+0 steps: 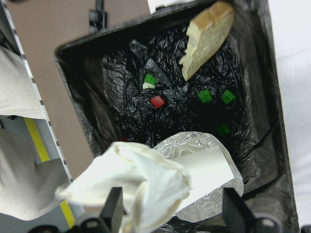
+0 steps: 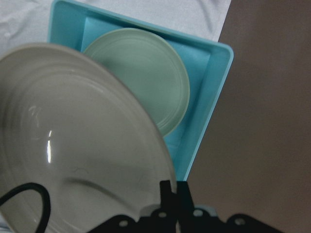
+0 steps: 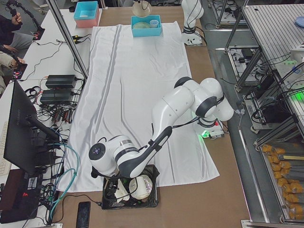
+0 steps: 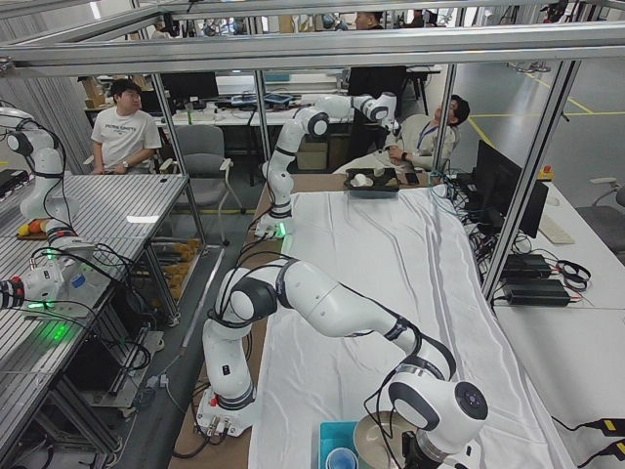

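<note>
A black bag-lined bin (image 1: 265, 145) holds a bread slice (image 1: 209, 36), green and red bits, a foil disc (image 1: 228, 194) and a white roll or sheet (image 1: 204, 170). In the left wrist view my left gripper is over the bin, with a crumpled white paper (image 1: 131, 179) at its fingers; whether it grips this is unclear. My right gripper is shut on the rim of a large beige bowl (image 2: 97, 131), which is over a blue bin (image 2: 209, 82) holding a pale green plate (image 2: 146, 73).
White cloth (image 3: 133, 80) covers the middle of the table and is clear between the two bins. A phone (image 3: 83, 213) lies beside the black bin. A monitor (image 3: 23, 133) and cables line the left side.
</note>
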